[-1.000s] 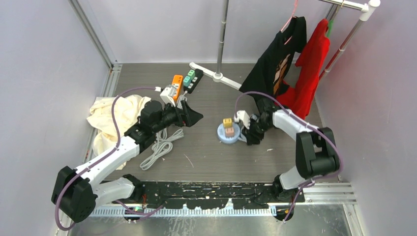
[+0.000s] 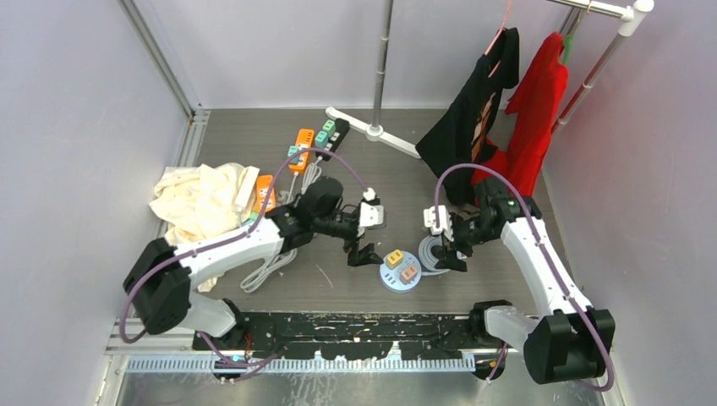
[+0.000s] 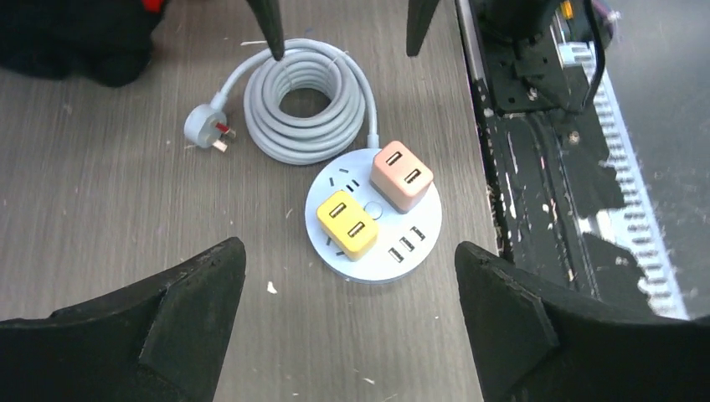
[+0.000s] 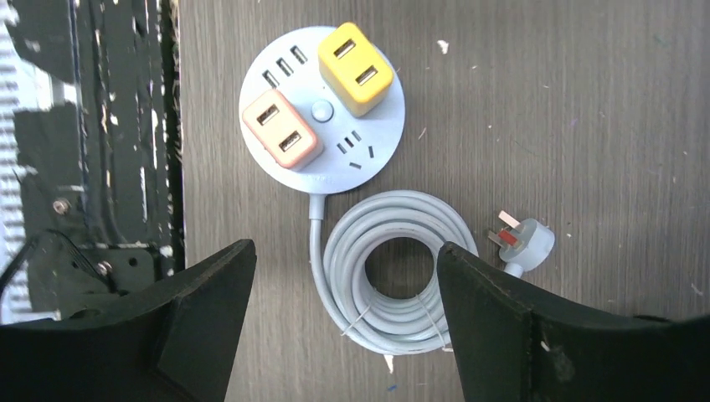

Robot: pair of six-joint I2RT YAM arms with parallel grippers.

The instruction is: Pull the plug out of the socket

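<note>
A round pale-blue socket (image 2: 391, 282) lies on the floor between my two arms. Two block-shaped plugs sit on it: a yellow plug (image 3: 347, 224) and a pink plug (image 3: 402, 175). My left gripper stands open just left of the socket in the top view, its fingers empty. On the right, my right gripper is apart from the socket, fingers open, with the socket, floor and the coiled cable (image 4: 389, 201) showing beyond its fingers. Both plugs, the yellow plug (image 4: 355, 69) and the pink plug (image 4: 282, 129), are also in the right wrist view.
The cable's grey end plug (image 3: 202, 126) rests beside the coil. Orange power strips (image 2: 304, 139) and a cream cloth (image 2: 207, 199) lie at the left. A black shirt (image 2: 469, 114) and a red shirt (image 2: 541, 101) hang behind the right arm. Open floor lies behind the socket.
Over the last second the left arm has come rightward and forward, close to the socket. The right gripper has backed away to the right. The socket has shifted slightly forward and turned.
</note>
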